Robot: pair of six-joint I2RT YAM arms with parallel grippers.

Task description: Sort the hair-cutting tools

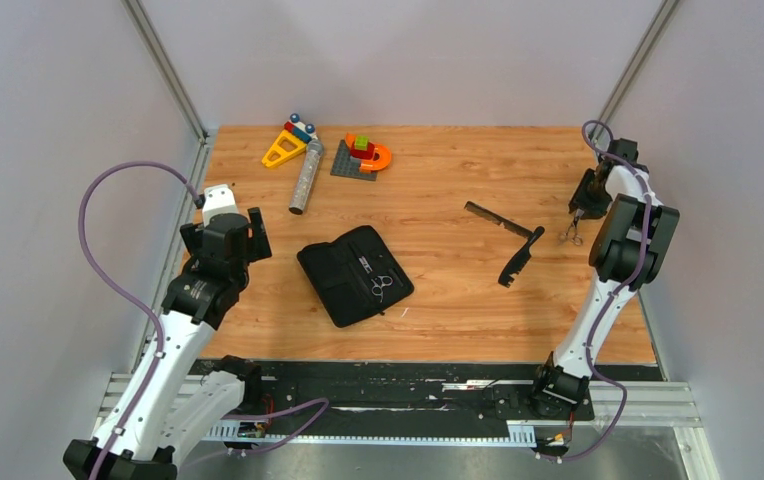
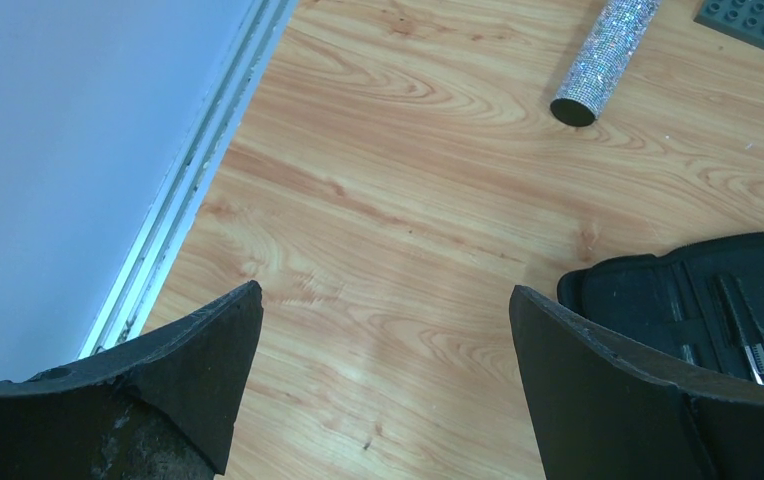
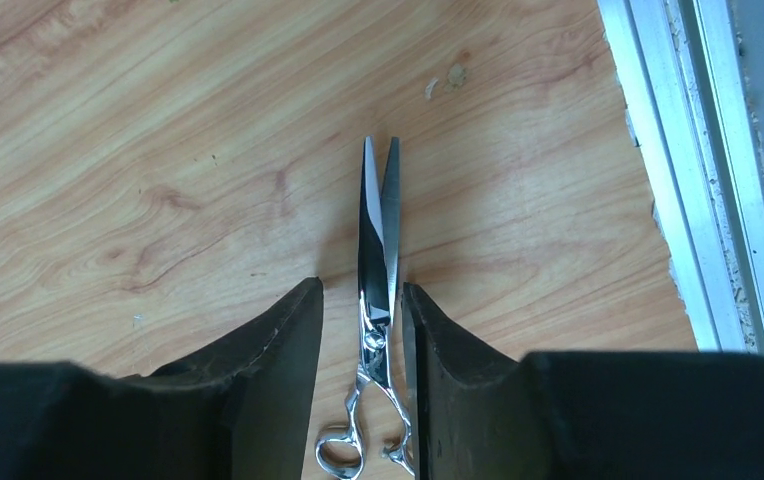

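Silver scissors (image 3: 373, 340) lie on the wood at the table's right side (image 1: 574, 232), blades away from me. My right gripper is over them, fingertips either side near the pivot, part open; whether they touch is unclear. A black tool case (image 1: 338, 285) with scissors in it lies open left of centre, also in the left wrist view (image 2: 688, 300). A straight comb (image 1: 488, 215) and a handled comb (image 1: 518, 260) lie right of centre. My left gripper stands open at the table's left, nothing between its fingers.
A glittery tube (image 1: 306, 180), a yellow toy (image 1: 278, 152) and a grey plate with bricks (image 1: 348, 170) sit at the back left. An aluminium rail (image 3: 708, 200) runs along the right edge. The middle is mostly clear.
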